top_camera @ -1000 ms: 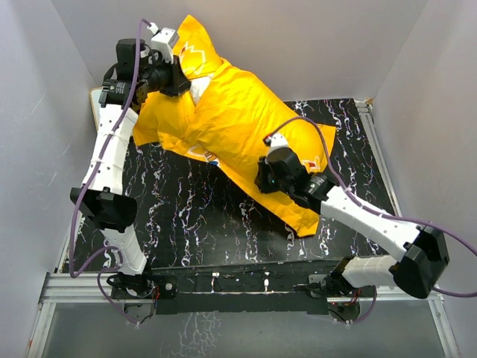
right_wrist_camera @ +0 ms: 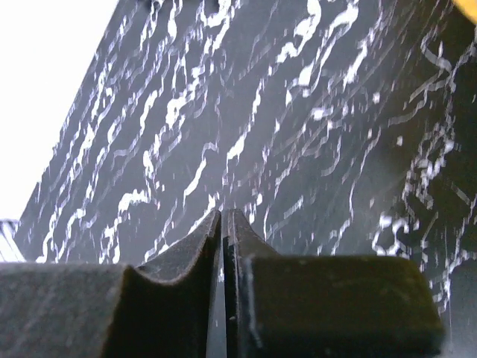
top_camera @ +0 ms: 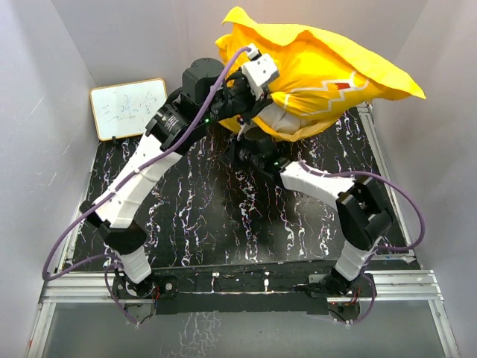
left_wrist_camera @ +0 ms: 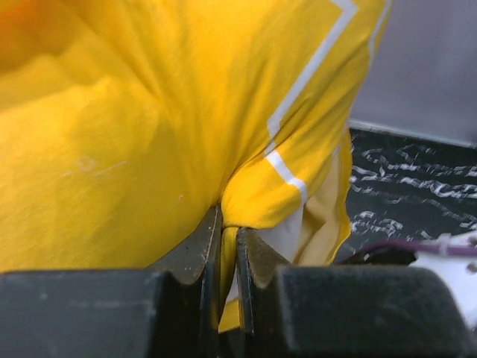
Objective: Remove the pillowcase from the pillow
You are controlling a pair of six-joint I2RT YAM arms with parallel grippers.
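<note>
The yellow pillowcase (top_camera: 313,63) hangs bunched at the back of the table, raised toward the top right in the top view. A bit of the white pillow (top_camera: 280,119) shows within its folds; most of the pillow is hidden. My left gripper is shut on the gathered yellow cloth, with white fabric (left_wrist_camera: 285,237) just beyond the fingers. Below the cloth in the top view is my right gripper (top_camera: 232,153). In the right wrist view its fingers (right_wrist_camera: 195,250) are together, nothing showing between them, and only a yellow corner (right_wrist_camera: 468,7) appears at the edge.
A whiteboard (top_camera: 128,108) leans at the back left. The dark marble-patterned table (top_camera: 216,224) is clear at its front and middle. Grey walls (top_camera: 447,149) stand on both sides. The two arms are close together near the cloth.
My left gripper has moved right and downward in the top view, and the pillowcase has swung to the upper right. The right gripper, earlier against the lower cloth, has shifted up and left, clear of it.
</note>
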